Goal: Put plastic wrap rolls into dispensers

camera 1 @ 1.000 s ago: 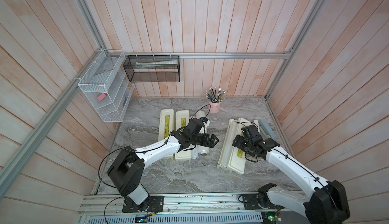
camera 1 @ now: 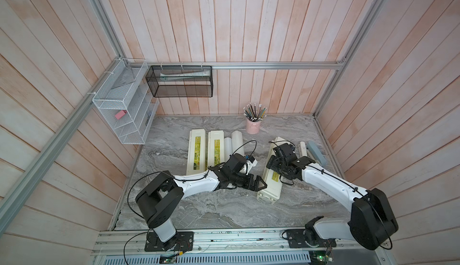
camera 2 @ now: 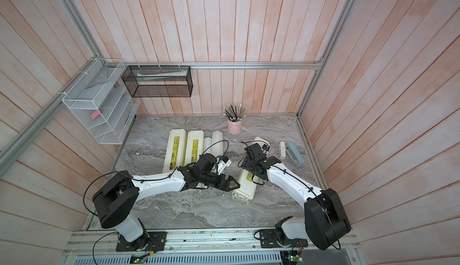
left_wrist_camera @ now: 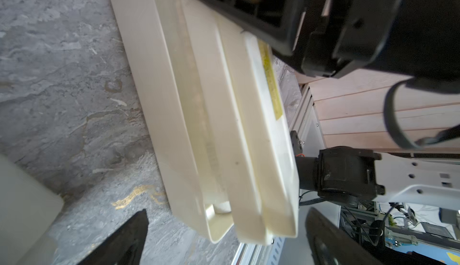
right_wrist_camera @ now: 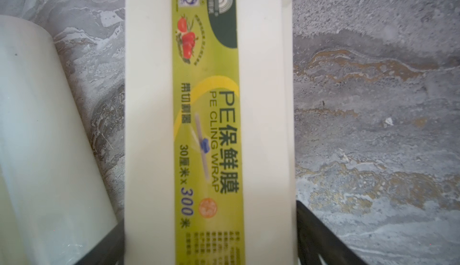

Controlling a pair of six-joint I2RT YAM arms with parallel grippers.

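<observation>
A cream dispenser with a yellow PE cling wrap label lies on the right half of the table. My left gripper is open over its front part, its blurred fingers either side of the dispenser's end in the left wrist view. My right gripper stands over the dispenser's rear part; its open fingers flank the lid in the right wrist view. Two more dispensers lie at centre left, beside white wrap rolls.
A pink pen cup stands at the back. A pale blue object and a small white one lie at the right. Wire shelves hang at the left. The table's front left is clear.
My left gripper has moved toward the front right, over the dispenser. My right gripper has moved back and leftward, and the dispenser's lid sits further left over its body.
</observation>
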